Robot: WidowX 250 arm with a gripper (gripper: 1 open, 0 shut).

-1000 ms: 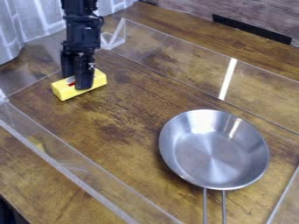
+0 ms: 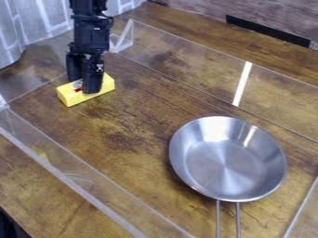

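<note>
My black gripper [image 2: 85,74] is at the upper left, low over a yellow block [image 2: 78,95] that looks like a sponge, lying on the wooden surface. The gripper's fingers are open and reach down onto the block, overlapping it; whether they touch it is hard to tell. A small red and white mark shows on the block between the fingers.
A steel frying pan [image 2: 226,158] sits at the right, its wire handle pointing toward the bottom edge. Clear plastic walls edge the work area. The middle of the wooden surface [image 2: 143,125] is clear. A pale crumpled cloth hangs at the top left.
The gripper has shifted very slightly over the yellow block. The block has shifted very slightly to the right, and the pan looks unmoved.
</note>
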